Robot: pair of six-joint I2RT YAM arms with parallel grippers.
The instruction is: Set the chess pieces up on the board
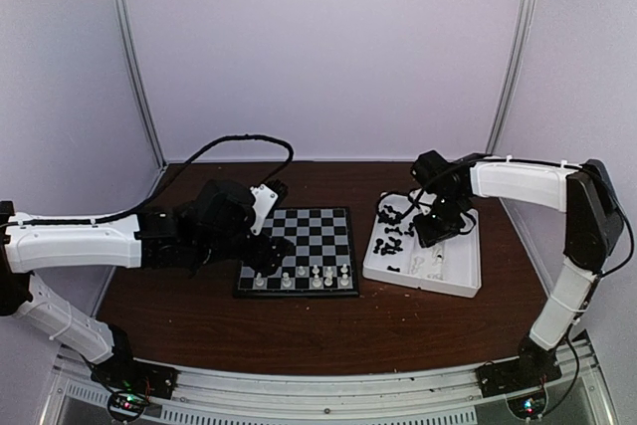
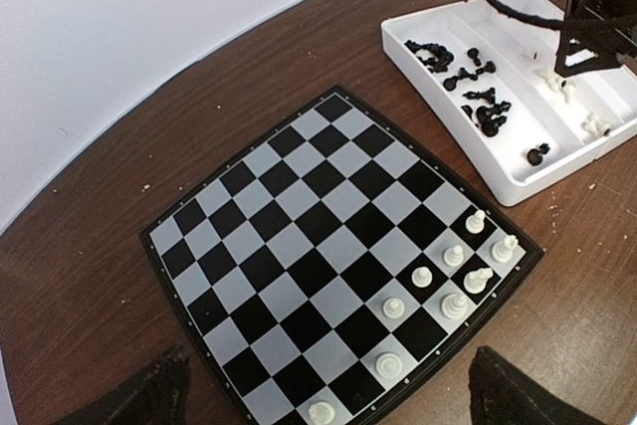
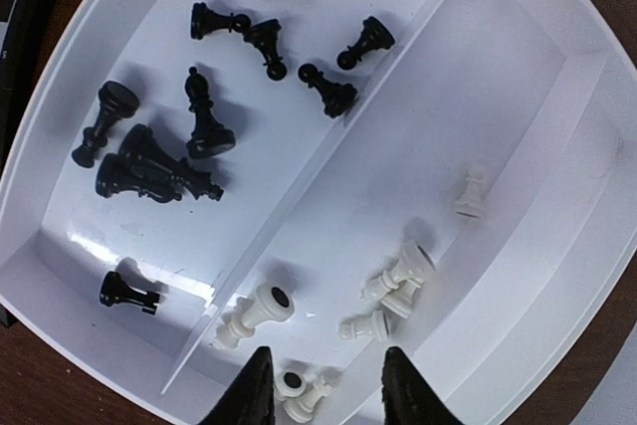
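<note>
The chessboard (image 2: 299, 236) lies flat on the table, with several white pieces standing along one side, among them a white pawn (image 2: 393, 308) and a white piece (image 2: 455, 305). Over the board's left part in the top view, my left gripper is wide open and holds nothing. My right gripper is above the white tray (image 3: 90, 335), its fingers part open with a clear gap. Below it loose white pieces lie on their sides, including a large white piece (image 3: 256, 314), a white piece (image 3: 365, 325) and a white pawn (image 3: 471, 193).
Several black pieces, such as a black king (image 3: 207, 116), lie in the tray's other compartment, behind a thin divider (image 3: 289, 201). The tray stands right of the board. Bare table (image 1: 249, 335) stretches along the front.
</note>
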